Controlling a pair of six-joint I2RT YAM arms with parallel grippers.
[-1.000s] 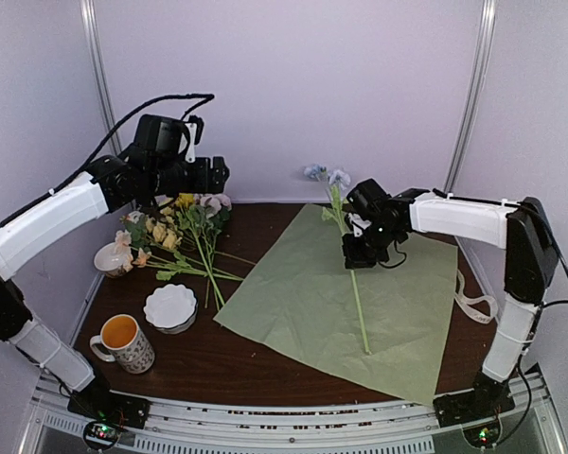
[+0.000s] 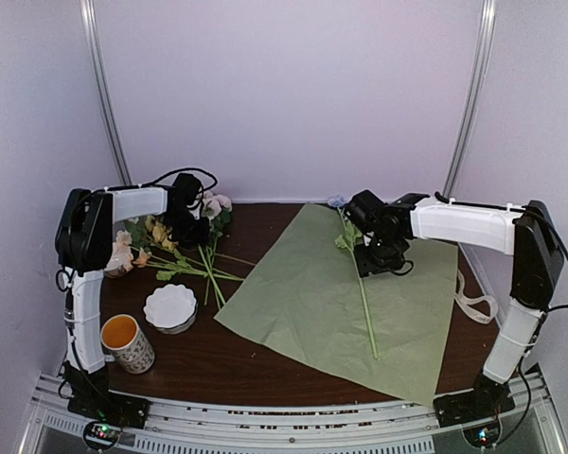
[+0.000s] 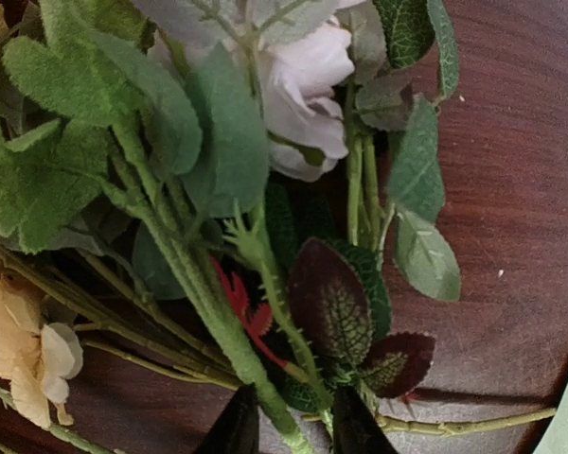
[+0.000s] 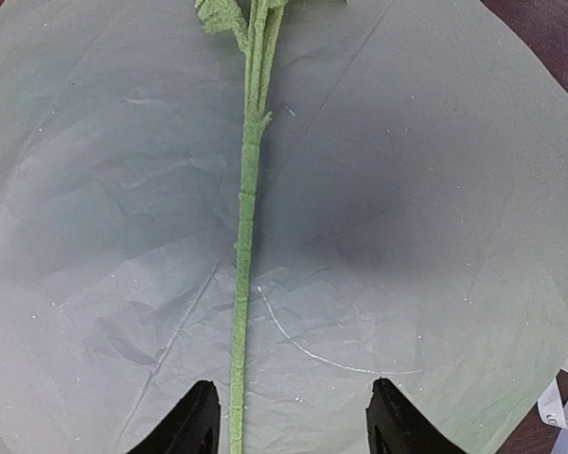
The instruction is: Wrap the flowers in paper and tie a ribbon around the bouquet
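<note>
A pile of fake flowers (image 2: 161,241) lies at the left back. My left gripper is low over it, fingers apart around green stems (image 3: 218,312); pink petals (image 3: 303,104) and leaves fill the left wrist view. A single stem (image 4: 246,208) with a blue flower (image 2: 337,201) lies on green wrapping paper (image 2: 293,312). My right gripper hovers over it, open, the stem between its separated fingertips.
A white scalloped dish (image 2: 168,305) and a patterned mug (image 2: 133,352) stand at the front left. A pale tape or ribbon (image 2: 478,307) lies at the paper's right edge.
My left arm has descended from above into the flower pile. The blue flower's stem, earlier raised near the right gripper, now lies flatter on the paper.
</note>
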